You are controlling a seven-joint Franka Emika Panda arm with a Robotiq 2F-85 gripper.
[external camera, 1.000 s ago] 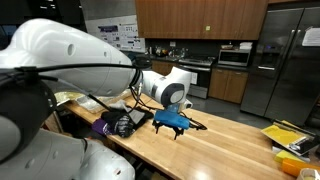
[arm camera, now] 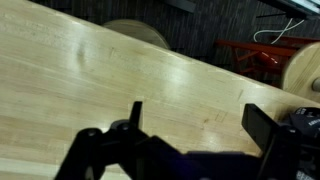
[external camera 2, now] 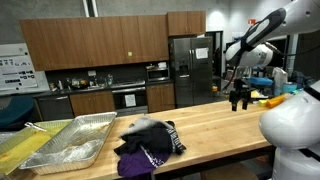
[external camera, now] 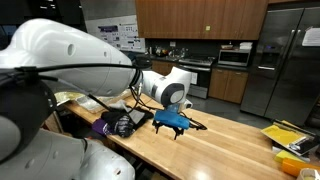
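Observation:
My gripper (external camera: 165,135) hangs over the light wooden table (external camera: 205,150), its fingers open and empty. Seen from the second exterior camera, the gripper (external camera 2: 240,103) is at the right, clear above the tabletop. In the wrist view the two dark fingers of the gripper stand wide apart, with only bare wood below them. A dark cloth heap and a purple cloth (external camera 2: 143,162) lie on the table, well away from the gripper in that view.
Yellow items (external camera: 285,135) sit at the table's right side. Metal trays (external camera 2: 75,145) stand at the far left in the second exterior view. The table edge, a round stool top (arm camera: 138,32) and a red frame (arm camera: 262,58) show in the wrist view. The middle of the table is clear.

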